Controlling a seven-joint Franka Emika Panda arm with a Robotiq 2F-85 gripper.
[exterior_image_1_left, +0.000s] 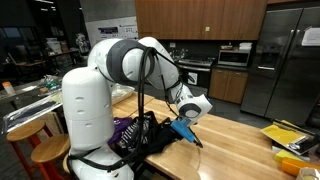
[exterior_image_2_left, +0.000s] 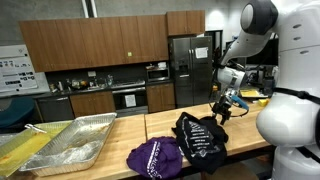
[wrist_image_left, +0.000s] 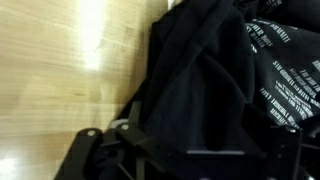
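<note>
A black cloth lies crumpled on the wooden table, and a part of it with white printed text shows at the right of the wrist view. My gripper stands open above the cloth, its fingers spread apart with dark fabric beneath the gap. Exterior view 1 places the gripper low at the right end of the black cloth. Whether the fingertips touch the fabric I cannot tell. A purple cloth is bunched beside the black one.
A whitish tray and a yellow tray sit farther along the table. Yellow items lie at the table's right end. Bare tabletop stretches between them and the gripper. Stools stand on the left.
</note>
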